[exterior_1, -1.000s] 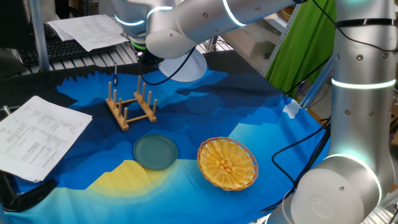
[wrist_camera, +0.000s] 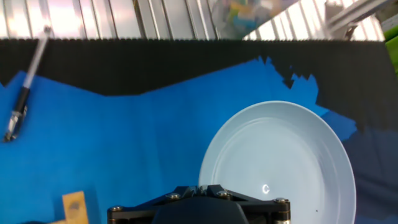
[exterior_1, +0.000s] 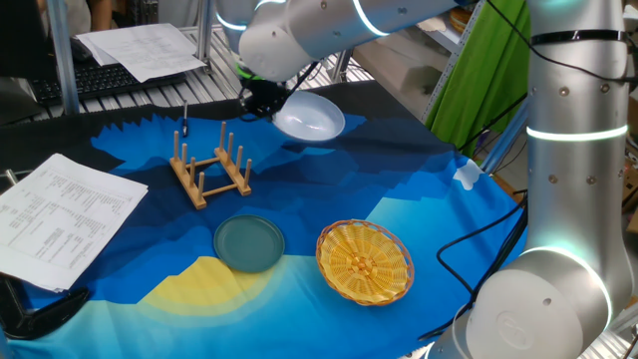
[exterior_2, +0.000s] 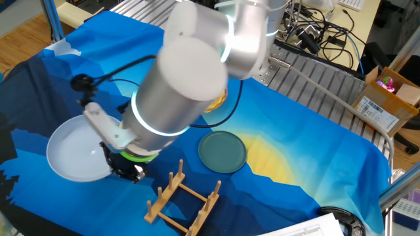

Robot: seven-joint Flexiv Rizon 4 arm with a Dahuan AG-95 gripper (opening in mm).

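A white bowl (exterior_1: 310,117) is at the back of the blue cloth in exterior view 1. My gripper (exterior_1: 261,108) is at its left rim. In the wrist view the bowl (wrist_camera: 280,165) fills the lower right, and the gripper meets its left edge with the fingers closed together on the rim. Exterior view 2 has the bowl (exterior_2: 75,149) left of the arm, partly covered by it. Whether the bowl touches the cloth or hangs just above it, I cannot tell.
A wooden peg rack (exterior_1: 210,172) stands left of centre. In front of it lie a green plate (exterior_1: 249,243) and a wicker basket (exterior_1: 365,262). A pen (wrist_camera: 25,93) lies near the back edge, papers (exterior_1: 65,219) at the left. The cloth right of the rack is clear.
The gripper and the white bowl have moved together to the right and slightly toward the front. The rack, green plate and basket have stayed put.
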